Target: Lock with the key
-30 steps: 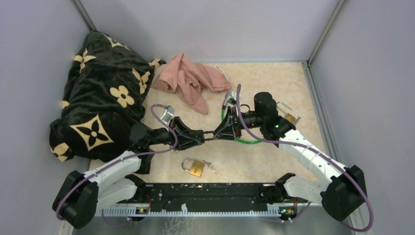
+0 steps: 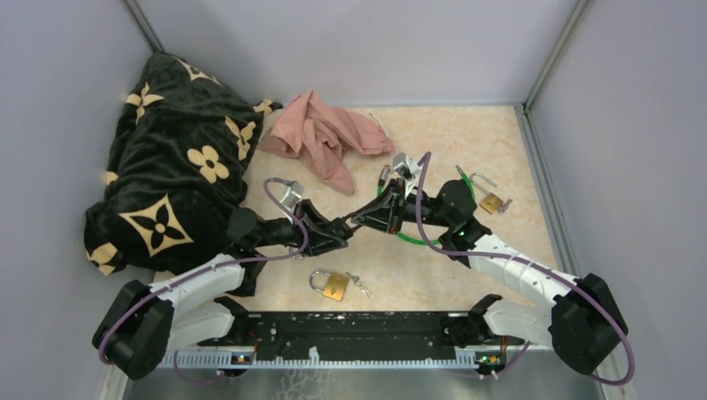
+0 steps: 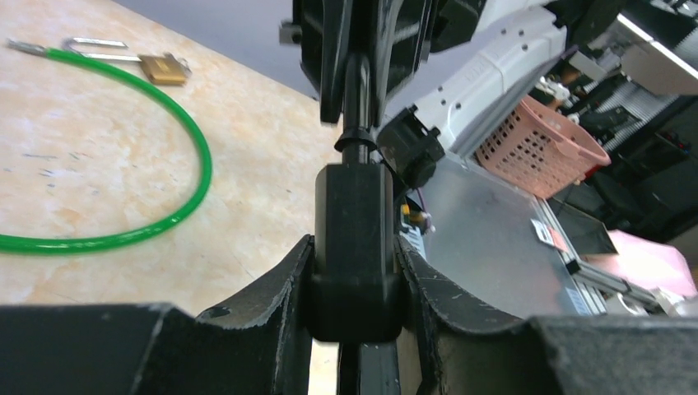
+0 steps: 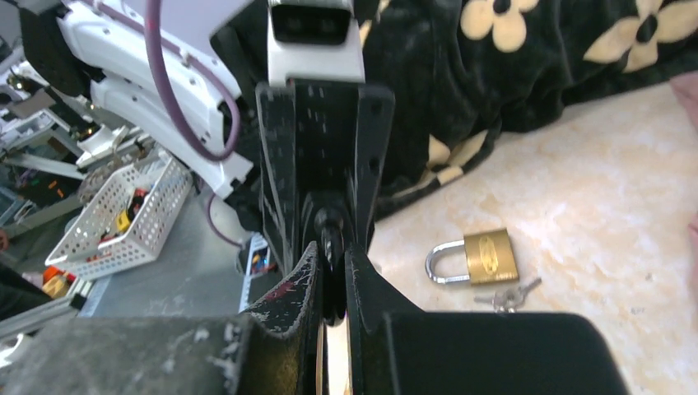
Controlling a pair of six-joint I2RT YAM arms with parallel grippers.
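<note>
In the middle of the top view my two grippers meet. My left gripper (image 2: 342, 229) is shut on a black block (image 3: 354, 247), which has a shiny dark shaft rising from it. My right gripper (image 2: 363, 218) is shut on that slim shaft (image 4: 333, 271) at the other end. Below them on the table lie a brass padlock (image 2: 335, 286) with its shackle and a small bunch of keys (image 2: 358, 282). A second padlock (image 2: 492, 202) lies at the right, partly beside a green cable (image 3: 189, 132).
A pink cloth (image 2: 325, 137) lies at the back and a black patterned pillow (image 2: 167, 167) fills the left. Walls (image 2: 617, 167) bound the sides.
My right gripper has risen and shifted slightly, so the held piece now slants instead of lying level. My left gripper has moved slightly.
</note>
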